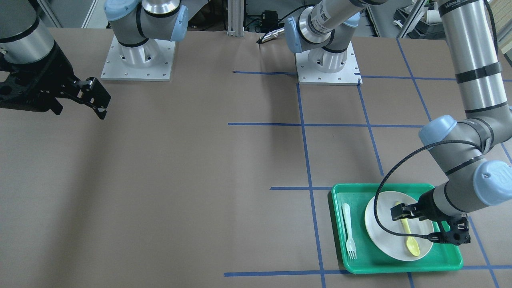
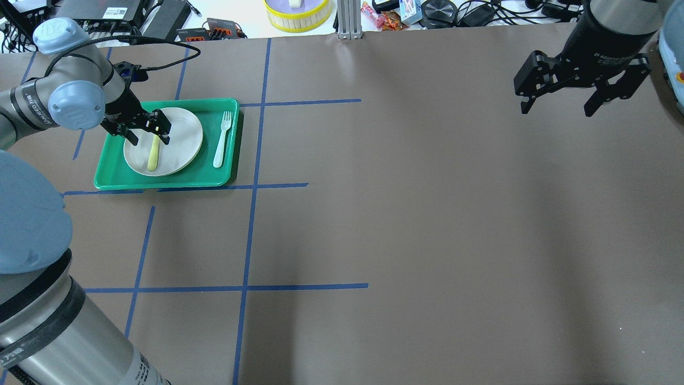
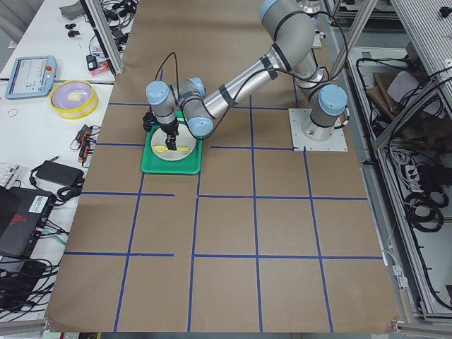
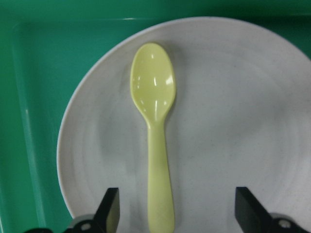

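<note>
A pale yellow plastic spoon point(image 4: 158, 179) lies on a white plate point(image 4: 228, 121) inside a green tray point(image 1: 451, 259). A white fork point(image 1: 348, 225) lies in the tray beside the plate. My gripper is low over the plate in the left wrist view, open, with one finger either side of the spoon's handle and not visibly touching it. In the front view the gripper partly hides the plate and spoon.
Other robot arms stand idle around the table, one with a black gripper point(image 2: 577, 83) well away from the tray. The table point(image 2: 449, 224) is clear in the middle. A cable loops from my arm over the tray.
</note>
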